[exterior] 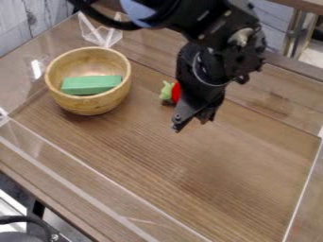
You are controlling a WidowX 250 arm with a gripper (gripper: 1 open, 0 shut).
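My gripper (pixel 192 115) hangs over the middle of the wooden table (pixel 161 180), large and dark in the upper centre. A red object with a green part (pixel 172 94) lies on the table behind it, partly hidden by it. Whether the fingers hold anything cannot be told.
A wooden bowl (pixel 56 93) at the left holds a green block (pixel 93 85). A clear plastic item (pixel 101 34) stands at the back left. The front and right of the table are bare.
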